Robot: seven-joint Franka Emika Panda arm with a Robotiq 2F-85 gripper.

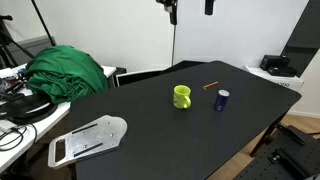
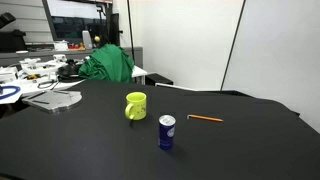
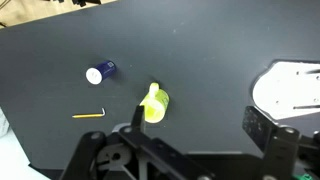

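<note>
High above the table my gripper (image 1: 191, 16) stands open, its two fingertips far apart at the top of exterior view 1. Nothing lies between the fingers in the wrist view. A yellow-green mug (image 2: 136, 105) stands upright on the dark table, its handle toward the front in exterior view 2. To the mug's right is a dark blue can (image 2: 166, 132) with a pale top, also upright. An orange stick, perhaps a pencil (image 2: 205, 119), lies flat farther right. From above, the mug (image 3: 154, 103) appears just left of the gripper's centre.
A flat grey-white tray (image 1: 88, 140) lies at the table's left end. Beyond the table are green cloth (image 1: 70, 73) and cluttered equipment on a side bench. The table's middle (image 1: 150, 130) is bare between tray and mug.
</note>
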